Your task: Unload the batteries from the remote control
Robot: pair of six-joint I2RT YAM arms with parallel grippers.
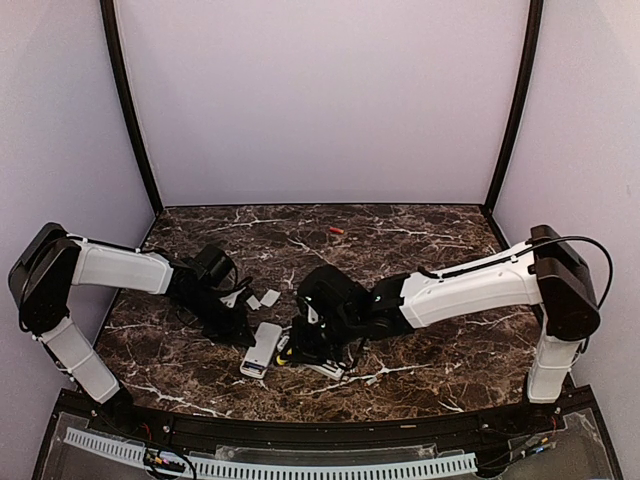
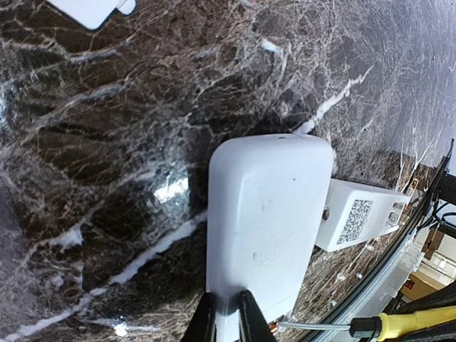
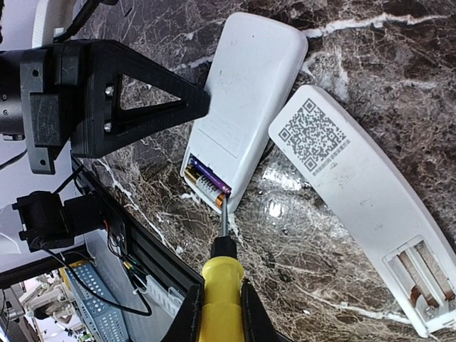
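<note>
A white remote [image 3: 249, 68] lies back side up on the marble table. At its near end the battery bay is uncovered, holding a purple battery [image 3: 209, 174] and an orange-ended one [image 3: 209, 191]. My left gripper is shut at the remote's side, white casing showing between its close fingers. Between the fingers of my right gripper sits the yellow handle of a screwdriver [image 3: 223, 274]. The shaft's tip meets the bay by the orange battery end; exact contact cannot be told.
A second white remote [image 3: 342, 182] lies close to the right, its bay open and without batteries. Small white pieces [image 1: 270, 297] rest behind the first remote. Far back lies a small red object [image 1: 336, 230]. The table's right side is clear.
</note>
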